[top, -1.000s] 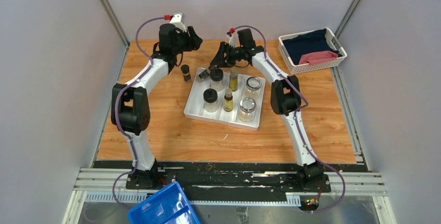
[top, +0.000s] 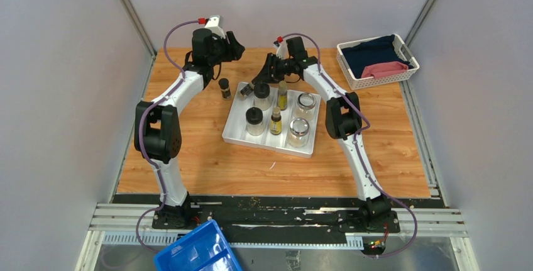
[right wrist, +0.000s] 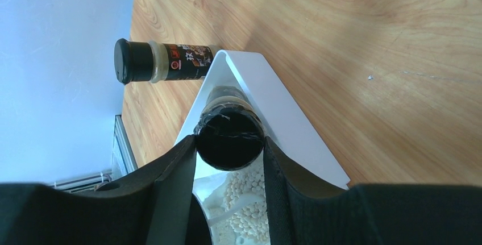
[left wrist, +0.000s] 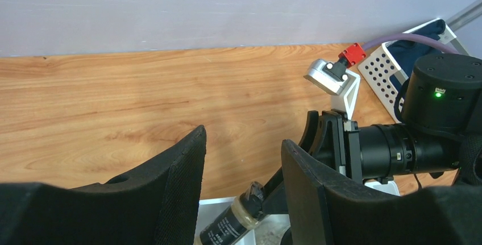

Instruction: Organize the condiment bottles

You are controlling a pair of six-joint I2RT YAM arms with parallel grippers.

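A white tray (top: pixel 234 131) in the middle of the table holds two black-lidded jars (top: pixel 254 117), two small yellow-labelled bottles (top: pixel 276 124) and two silver-lidded jars (top: pixel 298 130). In its far left corner, a black-capped condiment bottle (left wrist: pixel 223 229) leans at a slant. My right gripper has a fingertip on each side of that black cap; whether they press on it cannot be told. Outside the tray, another condiment bottle (top: pixel 225 88) stands to the left. My left gripper is open and empty, high at the back left, away from the bottles.
A white basket (top: pixel 381 83) with dark and pink cloth stands at the back right. A blue bin (top: pixel 198 250) sits beyond the front edge. Bare wood (top: pixel 207 158) lies in front of the tray and on its left.
My right gripper has shifted very slightly at the tray's far left corner. The left arm and the rest of the tray's contents look unmoved.
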